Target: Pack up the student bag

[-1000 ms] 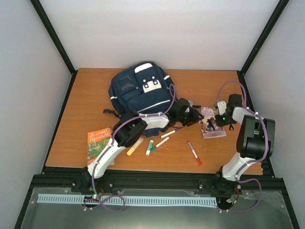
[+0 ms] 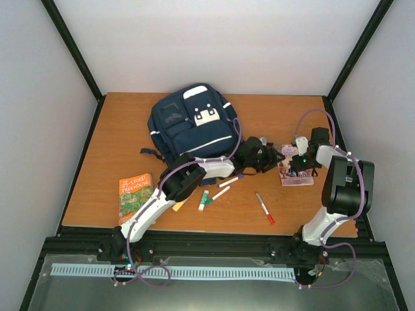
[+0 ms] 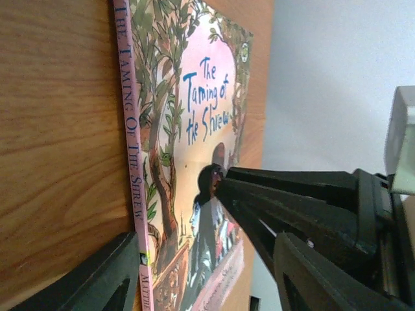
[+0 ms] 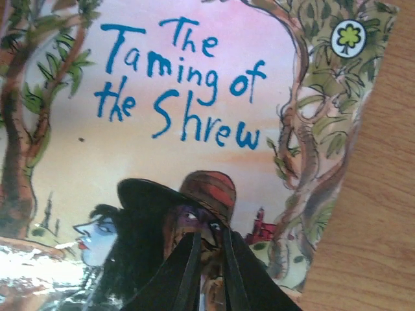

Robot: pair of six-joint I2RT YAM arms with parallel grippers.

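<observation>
The pink-spined book "The Taming of the Shrew" (image 2: 297, 177) lies flat, cover up, at the table's right. Beside its left edge, my left gripper is open, fingers spread, with the spine edge showing in the gap between them. My right gripper is shut, its fingertips together over the cover's drawn figures with nothing between them; whether they press on the cover I cannot tell. Left of centre, the dark blue backpack (image 2: 206, 138) lies on the table. An orange-and-green book (image 2: 133, 194) sits at the left, partly behind my left arm.
Below the backpack lie a glue stick (image 2: 203, 200), a green-capped marker (image 2: 218, 194), a purple-capped marker (image 2: 228, 182) and a yellow item (image 2: 182, 201). A red-capped marker (image 2: 264, 208) lies farther right. The table's back right is clear.
The pink book has slid to the right and turned slightly, passing farther under the right fingertips. My left gripper has moved right alongside it. The right arm looks still.
</observation>
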